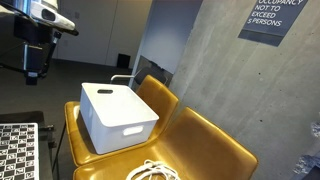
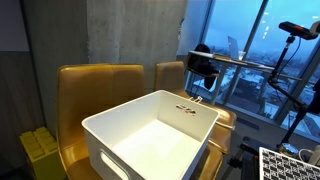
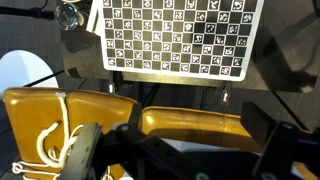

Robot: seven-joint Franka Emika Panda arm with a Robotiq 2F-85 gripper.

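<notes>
A white bin (image 1: 117,108) with handle slots stands upright on a tan chair. From exterior view 2 I look down into the bin (image 2: 150,135), and its visible inside looks empty. White rope (image 1: 153,170) lies loosely bundled on the neighbouring seat; its loops (image 3: 58,140) show at the left of the wrist view. My gripper (image 1: 33,78) hangs in the air at the left, above the black table edge and apart from bin and rope. Its dark fingers stand wide apart at the bottom of the wrist view, open, with nothing held between them.
A black-and-white patterned board (image 3: 185,35) lies flat on the dark table. The tan chairs (image 1: 205,145) stand side by side along a concrete wall (image 1: 235,80). Yellow blocks (image 2: 42,155) are at the far left of exterior view 2. Open air separates my gripper from the bin.
</notes>
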